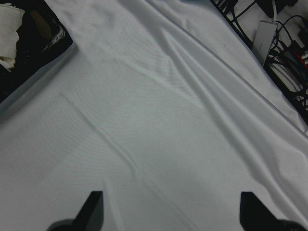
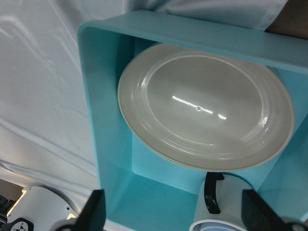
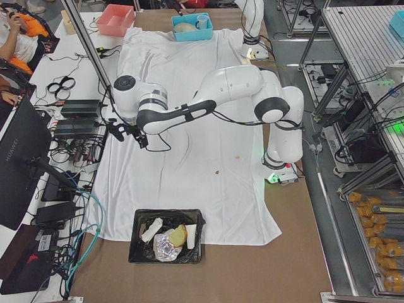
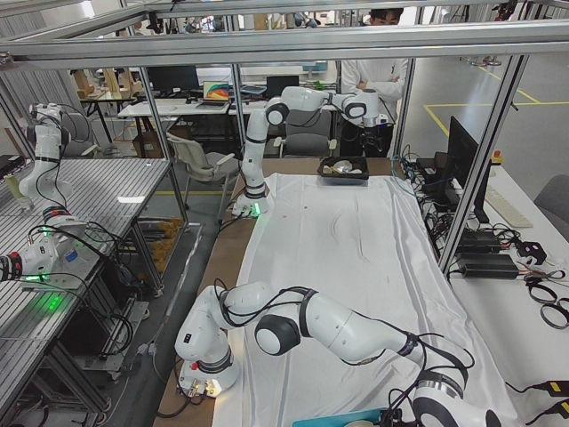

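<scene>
A beige oval plate (image 2: pixel 207 103) lies in a light blue bin (image 2: pixel 106 187), with a mug (image 2: pixel 226 202) with a black handle beside it. My right gripper is open over the bin, nothing between its fingers. My left gripper is open above the white cloth (image 1: pixel 159 120), also empty; in the camera left view it hangs (image 3: pixel 129 136) near the cloth's left edge. A black lined bin (image 3: pixel 165 255) at the near end holds foil, white pieces and a yellowish item.
A pink bin (image 3: pixel 115 19) stands on the side table, among cables and electronics (image 3: pixel 76 129) along the left of the cloth. The middle of the cloth is mostly clear apart from small specks.
</scene>
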